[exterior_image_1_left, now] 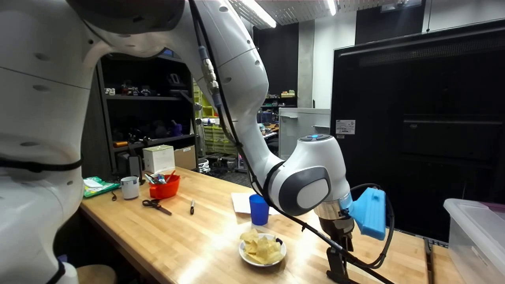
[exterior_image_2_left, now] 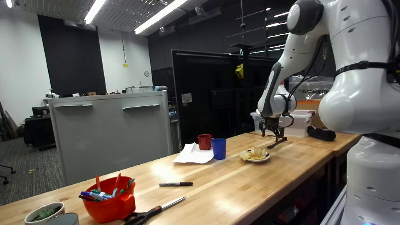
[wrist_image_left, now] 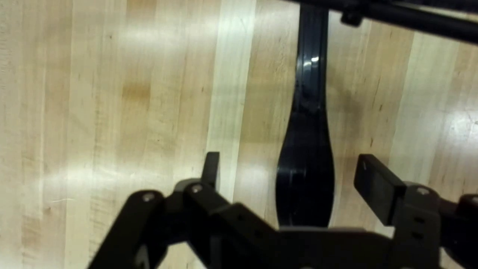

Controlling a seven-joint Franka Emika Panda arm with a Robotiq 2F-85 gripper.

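A long black utensil (wrist_image_left: 307, 170) with a wide rounded end lies on the wooden table, passing between my fingertips in the wrist view. My gripper is open over it, one finger on each side, with visible gaps to both. In exterior view 2 the gripper (exterior_image_2_left: 272, 135) points down at the table's far end, close above the black utensil (exterior_image_2_left: 277, 143). How far the fingertips are from the tabletop is hard to tell. Part of the utensil (exterior_image_1_left: 339, 277) also shows under the gripper in exterior view 1, cut off by the frame's lower edge.
A plate of chips (exterior_image_1_left: 261, 251) is nearby, with a blue cup (exterior_image_2_left: 219, 148), a red mug (exterior_image_2_left: 204, 142) and white paper (exterior_image_2_left: 193, 154) beyond. A clear bin (exterior_image_1_left: 478, 236) stands past the gripper. Marker (exterior_image_2_left: 176, 184), scissors (exterior_image_2_left: 153, 212) and red pen holder (exterior_image_2_left: 110, 204) lie farther off.
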